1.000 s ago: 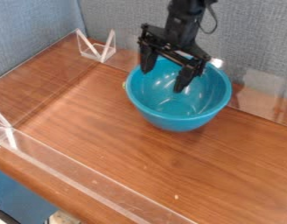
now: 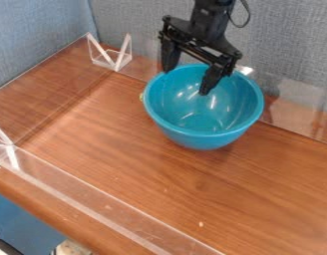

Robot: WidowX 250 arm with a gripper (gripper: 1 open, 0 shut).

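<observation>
My black gripper [image 2: 187, 72] hangs over a teal plastic bowl [image 2: 203, 127], with its two fingers spread apart, one near the left rim and one over the back right inside. The bowl stands upright at the back of the wooden table. Nothing shows between the fingers.
The wooden table [image 2: 153, 199] is bare at the front and left. Clear plastic edging runs along its front left and back. A clear plastic bracket [image 2: 111, 55] stands at the back left corner. Grey fabric panels [image 2: 33, 35] surround the back and left.
My gripper has risen slightly, its fingers now sitting higher over the bowl. The bowl has not visibly moved.
</observation>
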